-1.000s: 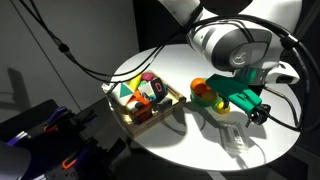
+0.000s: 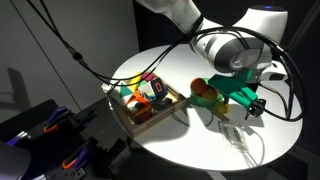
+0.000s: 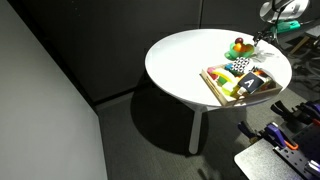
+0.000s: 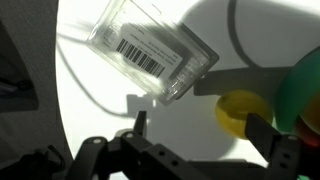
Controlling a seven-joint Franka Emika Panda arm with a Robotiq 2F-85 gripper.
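My gripper is open, with nothing between its fingers, and points down over the white round table. In the wrist view, a clear plastic box (image 4: 152, 45) with a barcode label lies just beyond the fingertips. A yellow round fruit (image 4: 240, 112) lies near the right finger, beside a green bowl (image 4: 292, 95) that is cut off by the frame edge. From the first exterior view, the clear box (image 2: 236, 136) lies on the table in front of the gripper (image 2: 240, 108), and the bowl with orange and red fruit (image 2: 205, 92) stands to its left.
A wooden tray (image 2: 150, 122) full of colourful items stands on the table's left part. The second exterior view shows the same tray (image 3: 242, 97) near the table edge. White table surface (image 2: 185, 145) is clear between tray and box. A cable loops around the arm.
The gripper and arm have shifted slightly over the same spot, and more of the yellow fruit shows now. The tray, bowl and box appear unmoved.
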